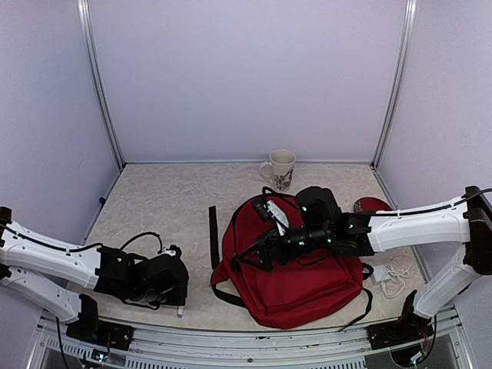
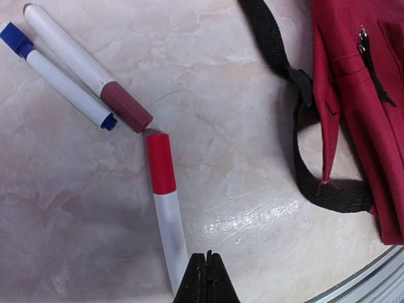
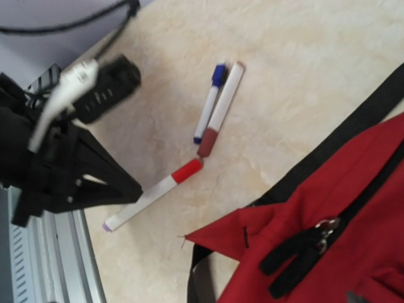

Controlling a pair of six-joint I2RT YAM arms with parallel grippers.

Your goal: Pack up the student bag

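Observation:
A white marker with a red cap (image 2: 161, 164) lies on the table; in the top view only its end (image 1: 181, 311) shows under the left arm. My left gripper is shut with nothing between its fingers, and the marker's white barrel lies just outside them on the left. Over the red bag (image 1: 311, 296), in its upper left part, my right gripper (image 1: 252, 262) hangs open and empty. Beyond the red cap lie a thick white marker with a brownish-red cap (image 2: 126, 106) and a thin blue-capped marker (image 2: 69, 88), side by side.
A mug (image 1: 282, 171) stands behind the bag. White cable and charger (image 1: 393, 277) lie right of the bag, near a dark red object (image 1: 371, 204). Black straps (image 1: 214, 238) edge the bag's left side. The back left of the table is clear.

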